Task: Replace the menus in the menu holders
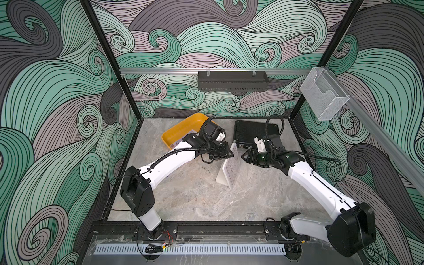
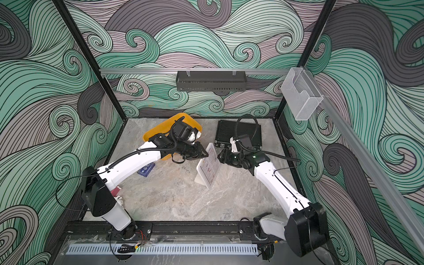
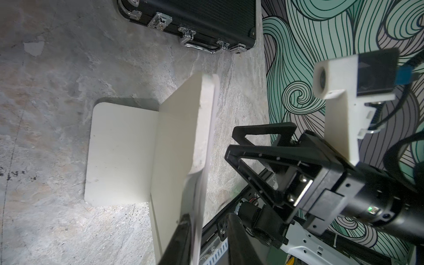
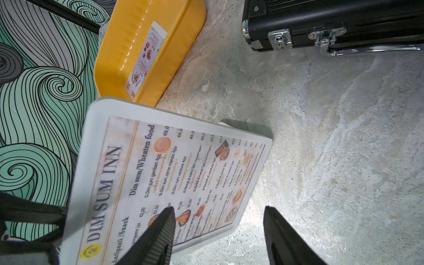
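Observation:
A white menu holder stands tilted mid-table on its white base. The printed "DIM SUM INN" menu is in its face, which is turned toward the right arm. At the upper left edge of the holder is my left gripper; its fingers are apart, and the holder's edge runs between them, nearer one finger. Whether they touch it I cannot tell. On the printed side, my right gripper is open, nothing held between its fingers; one finger overlaps the menu in the right wrist view.
Behind the left arm lies a yellow bin with a printed menu sheet inside. A black case rests at the back right. Partly under the left arm is a blue item. The front middle of the table is clear.

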